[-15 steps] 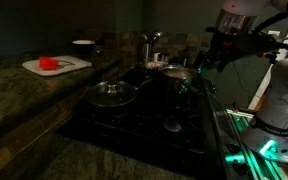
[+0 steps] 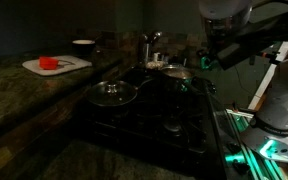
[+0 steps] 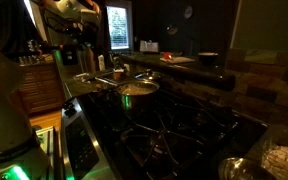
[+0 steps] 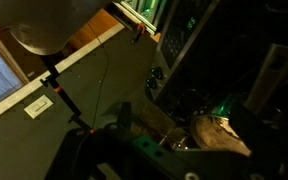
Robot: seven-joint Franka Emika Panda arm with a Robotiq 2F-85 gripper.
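Observation:
My gripper (image 2: 210,58) hangs high at the right of the first exterior view, above the stove's right side. It is open, and nothing shows between its fingers. In the second exterior view the arm reaches in from the upper left. A shallow pan (image 2: 112,93) sits on the left of the black stove (image 2: 149,125), its handle angled toward the back. Farther back stands a smaller pan (image 2: 177,72). Dark gripper parts fill the lower wrist view, with a light round pan (image 4: 221,135) partly visible behind them.
A white board (image 2: 57,66) with a red object (image 2: 49,62) lies on the left counter, near a dark bowl (image 2: 84,44). Utensils (image 2: 152,42) stand at the back. A clear container (image 3: 282,158) is at the second exterior view's right edge. The scene is dim.
The arm's upper part has come lower and farther left in the first exterior view, and the gripper has tilted. The pans and counter items have stayed in place.

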